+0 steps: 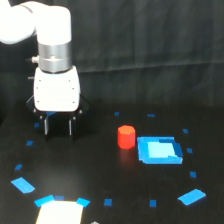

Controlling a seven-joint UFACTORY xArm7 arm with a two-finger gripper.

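A red block [126,137] with a roughly hexagonal outline sits on the dark table, right of the middle. Just to its right is a shallow blue tray [142,148] with a white patch inside. My gripper [59,127] hangs at the left, pointing down, well to the left of the red block. Its two dark fingers stand apart, and nothing shows between them. Whether the fingertips touch the table cannot be told.
Small blue marks dot the black surface, with larger blue strips [22,185] at the front left and front right. A pale object [58,213] is cut off by the bottom edge. Open floor lies between gripper and block.
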